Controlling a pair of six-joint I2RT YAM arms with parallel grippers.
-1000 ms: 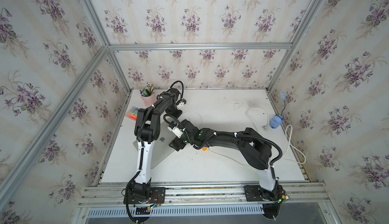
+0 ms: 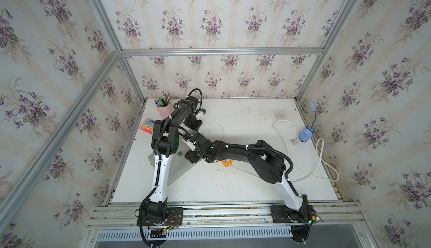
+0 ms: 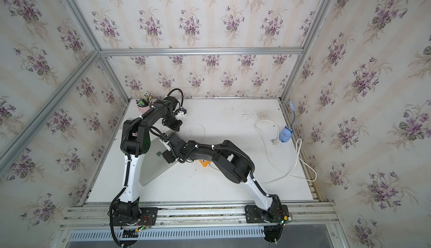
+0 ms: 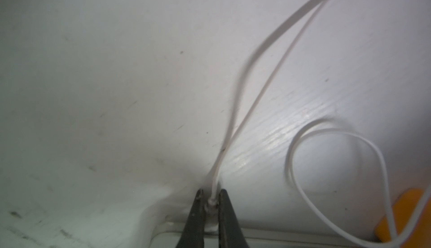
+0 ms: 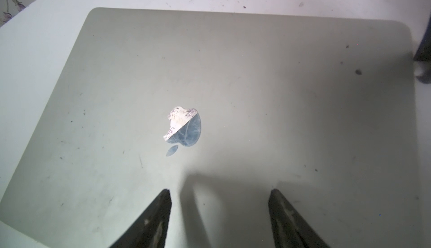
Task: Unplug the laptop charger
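A closed silver laptop [image 5: 251, 77] with an apple logo lies on the white table, partly hidden by both arms in the top views. In the left wrist view my left gripper is shut at the laptop's back edge, on the white charger connector [image 4: 212, 201], whose thin cable [image 4: 262, 91] runs away across the table. My right gripper is part open over the laptop lid, nothing between its fingers.
An orange object [image 2: 226, 162] lies under the right arm. A pink pen cup [image 2: 164, 109] and coloured box [image 2: 147, 124] stand at the left; a blue lamp [image 2: 306, 134] and white cable loops at the right. The back middle is clear.
My right arm has moved slightly left, further over the laptop. My left arm has shifted only slightly.
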